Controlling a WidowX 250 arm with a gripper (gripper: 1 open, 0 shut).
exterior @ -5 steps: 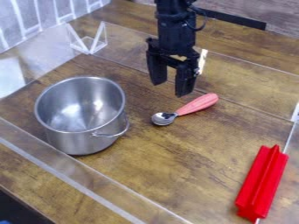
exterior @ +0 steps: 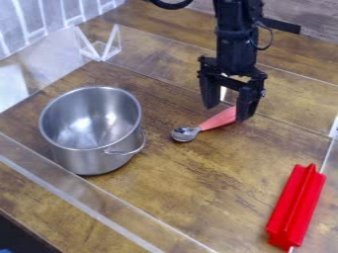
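A black gripper [exterior: 230, 91] on its arm hangs open over the wooden table, just above the pink handle of a spoon [exterior: 218, 122]. The spoon lies diagonally, its metal bowl toward the lower left. The gripper's fingers hide the upper end of the handle; whether they touch it I cannot tell. A steel pot [exterior: 93, 138] with a wire handle stands at the left, apart from the spoon.
A long red object [exterior: 295, 206] lies at the lower right. Clear plastic pieces are along the left edge. The middle foreground and the back right of the table are bare wood.
The gripper has moved right and somewhat toward the front, over the spoon's handle. The spoon, pot and red object look unmoved.
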